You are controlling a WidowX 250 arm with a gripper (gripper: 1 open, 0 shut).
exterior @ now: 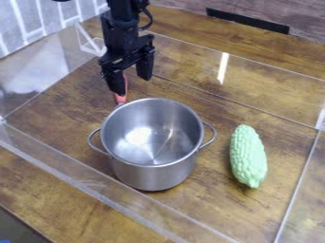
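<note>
My black gripper [128,75] hangs from the top of the view, its two fingers apart, over a small red object [120,96] lying on the wooden table behind the pot; the left finger partly covers that object, and I cannot tell whether they touch. A steel pot [151,153] with two side handles stands empty at the front centre. A pale green bitter melon [248,156] lies to the right of the pot.
The wooden table [260,95] is clear at the back right and at the left of the pot. Transparent panels border the area at the left, front and right.
</note>
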